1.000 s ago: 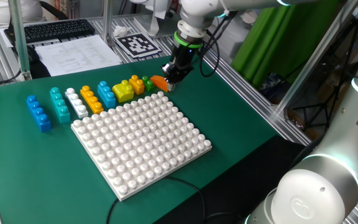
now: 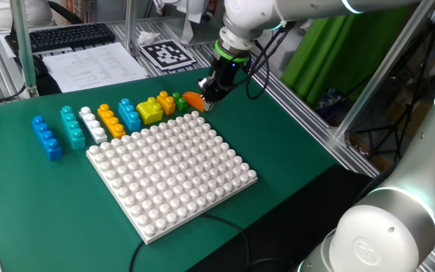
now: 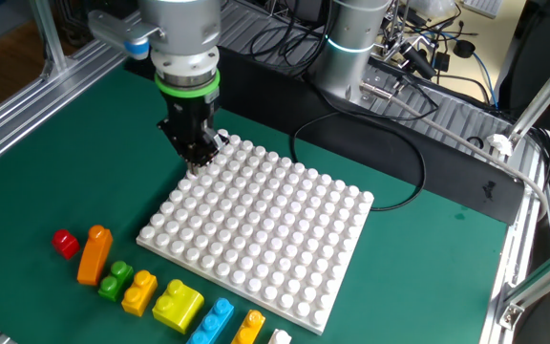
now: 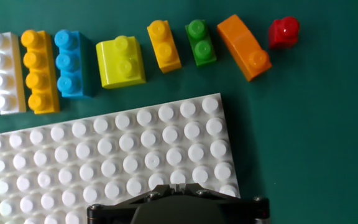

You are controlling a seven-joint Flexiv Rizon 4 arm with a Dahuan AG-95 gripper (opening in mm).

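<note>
My gripper shows at the bottom of the wrist view, its black fingers together and nothing visible between them. In exterior view 2 the gripper (image 3: 196,164) hangs near a corner of the white studded baseplate (image 3: 256,225). The bricks lie in a row along one side of that plate: a white brick (image 4: 6,73), a yellow-orange long brick (image 4: 40,71), a blue brick (image 4: 72,64), a lime brick (image 4: 120,62), a small yellow-orange brick (image 4: 163,46), a green brick (image 4: 201,43), an orange curved brick (image 4: 243,47) and a red brick (image 4: 283,33).
At the row's other end are a teal brick (image 2: 72,128) and a dark blue brick (image 2: 47,138). No brick stands on the plate. A black cable (image 3: 422,162) loops beside it. Green table surface (image 2: 44,211) is otherwise bare around the plate.
In exterior view 1 the arm and gripper have shifted slightly to the right. Bricks and plate have stayed where they were.
</note>
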